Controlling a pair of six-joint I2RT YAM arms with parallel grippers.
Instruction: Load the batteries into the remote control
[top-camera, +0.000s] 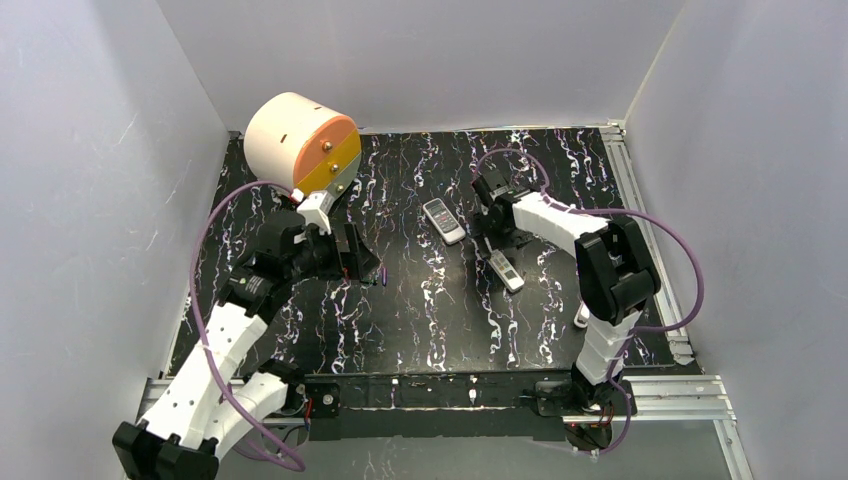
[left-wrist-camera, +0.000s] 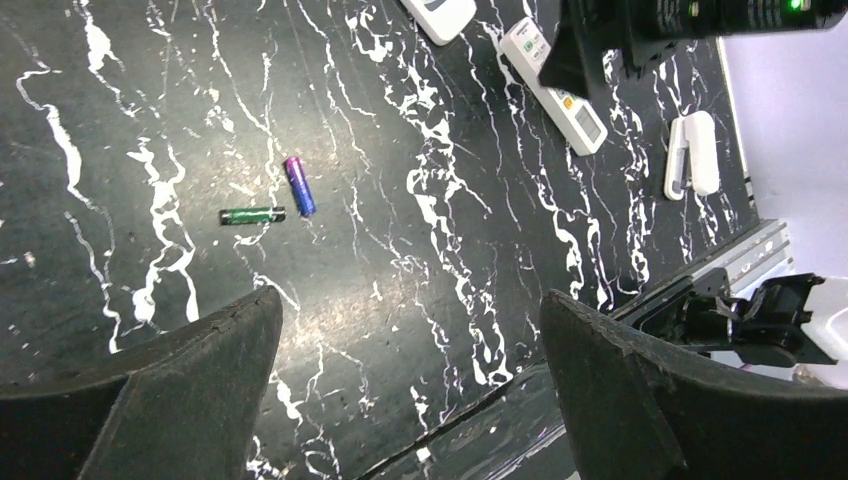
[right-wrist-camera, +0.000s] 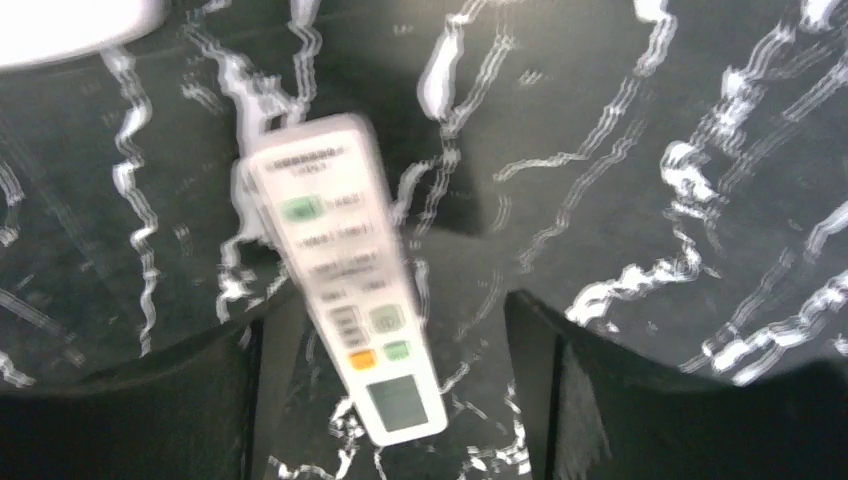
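A white remote lies on the black marbled table beneath my right gripper, which is open, fingers apart around its lower part; the right wrist view is blurred. A second, wider remote lies left of it in the top view. A green battery and a purple battery lie loose on the table below my left gripper, which hangs open with nothing between its fingers.
A round drawer unit stands at the back left. A white object lies at the right, near the right arm's base. The middle front of the table is clear.
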